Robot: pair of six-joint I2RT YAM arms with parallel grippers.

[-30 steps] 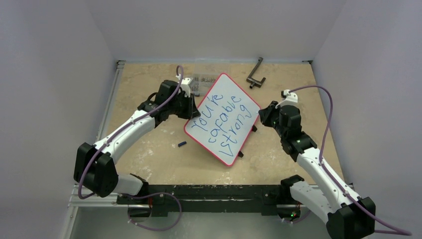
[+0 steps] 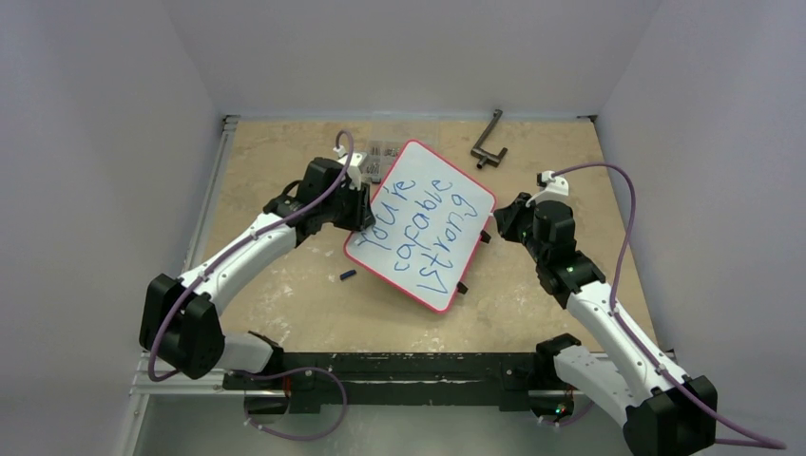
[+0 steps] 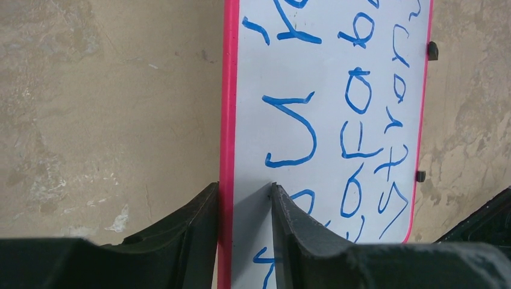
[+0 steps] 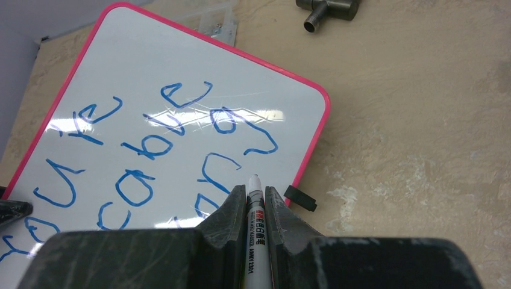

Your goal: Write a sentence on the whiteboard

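Observation:
The whiteboard [image 2: 423, 256] with a pink rim is covered in blue handwriting reading roughly "you're capable strong", with more strokes at the bottom. My left gripper is at the board's left edge, its fingers part open on either side of the pink rim near the surface; whether they grip it cannot be told. My right gripper [image 2: 504, 220] is shut on a white marker [image 4: 257, 241], its tip pointing over the board's right part, near a black clip [image 4: 299, 198].
A dark blue cap-like piece [image 2: 348, 275] lies left of the board. A clear parts box [image 2: 380, 157] and a metal angled fitting [image 2: 489, 142] lie behind it. Bare table surrounds the board on the right and front.
The board and my left gripper have shifted slightly left and down in the top view. The right arm has not visibly moved.

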